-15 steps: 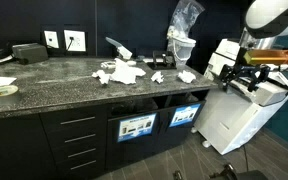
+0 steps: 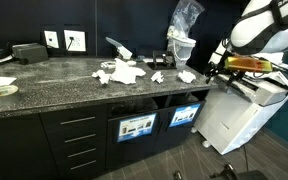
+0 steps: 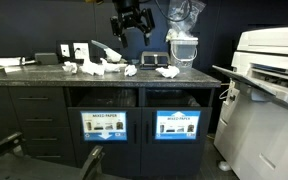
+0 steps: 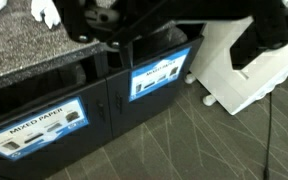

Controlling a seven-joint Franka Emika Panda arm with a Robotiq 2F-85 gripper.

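My gripper [image 3: 136, 40] hangs in the air above the floor in front of the counter, open, with nothing between its fingers. Its dark fingers fill the upper part of the wrist view, blurred and spread apart. Crumpled white paper [image 2: 124, 72] lies in a heap on the speckled counter [image 2: 64, 88]. Two smaller crumpled pieces, one paper ball [image 2: 157, 77] and another paper [image 2: 187, 76], sit to its right near the counter's front. Below the counter top are two dark openings above cabinet doors; the left door bears a "Mixed Paper" sign [image 3: 105, 125], the right one a similar sign [image 3: 178, 125].
A white printer [image 3: 269, 105] stands on the right with a tray sticking out. On the counter are a tape roll [image 2: 5, 94], a black box [image 2: 30, 53] and a clear bin [image 3: 183, 49] at the back. Bare floor [image 4: 184, 145] lies before the cabinets.
The arm has swung, and the gripper is slightly further left than about a second ago. The papers on the counter have not moved.
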